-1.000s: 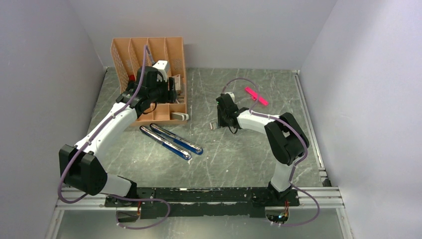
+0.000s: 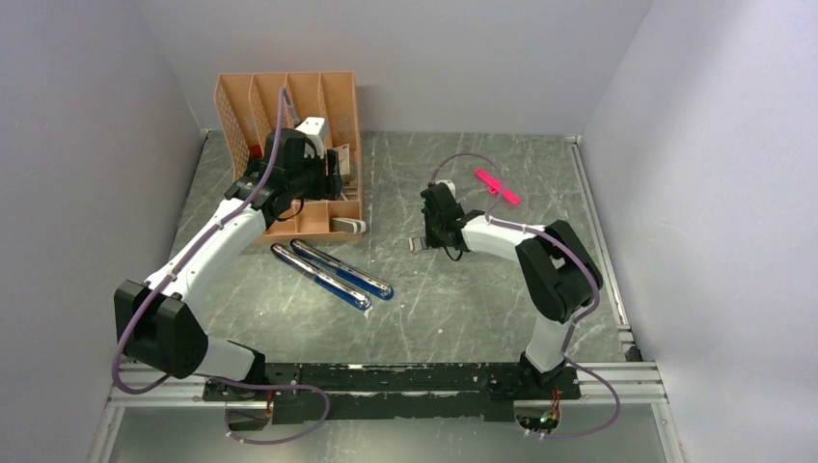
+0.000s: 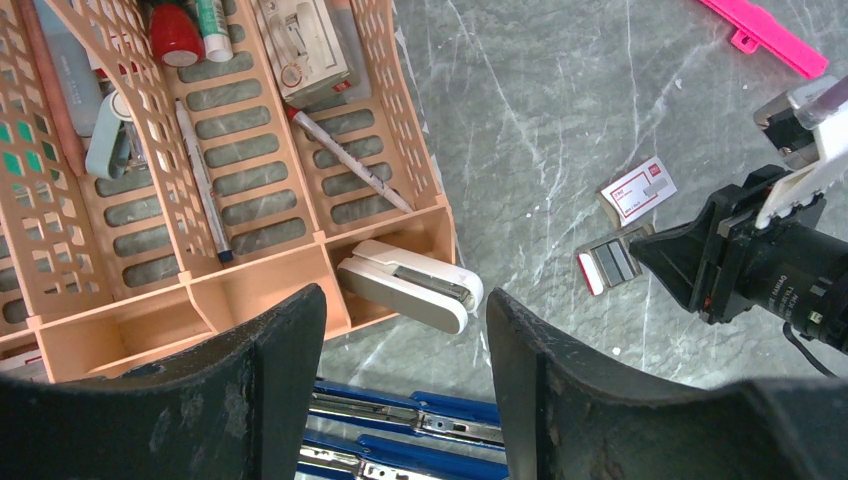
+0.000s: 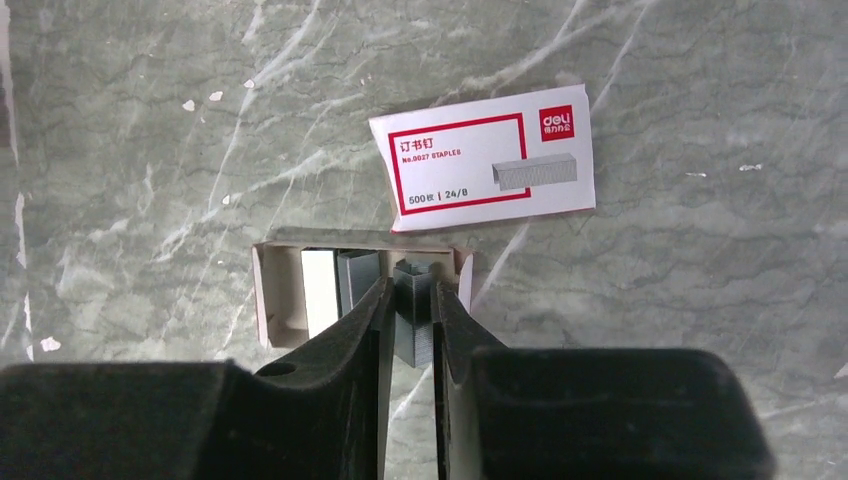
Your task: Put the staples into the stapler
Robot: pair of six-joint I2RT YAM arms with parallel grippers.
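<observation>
My right gripper is shut on a grey staple strip [image 4: 413, 345], held upright over the right end of the small open staple box [image 4: 285, 295]. Other strips [image 4: 358, 275] stand in that box, one with a white face. Its printed lid [image 4: 480, 160] lies just behind. Above the organizer, my left gripper has its fingers part open and empty. Two long blue-and-silver pieces [image 2: 320, 276] [image 2: 342, 270], which look like stapler parts, lie side by side in front of the organizer; the left fingers partly cover them in the left wrist view.
The orange organizer [image 3: 250, 300] stands at the back left, holding pens, a red bottle [image 3: 175, 38] and a clear box [image 3: 305, 50]. A grey-white object [image 3: 420, 285] juts from its front compartment. A pink item [image 2: 497, 186] lies at the back right. The front middle is clear.
My right arm has shifted very slightly to the right, toward the front. The left arm and the blue pieces look unmoved.
</observation>
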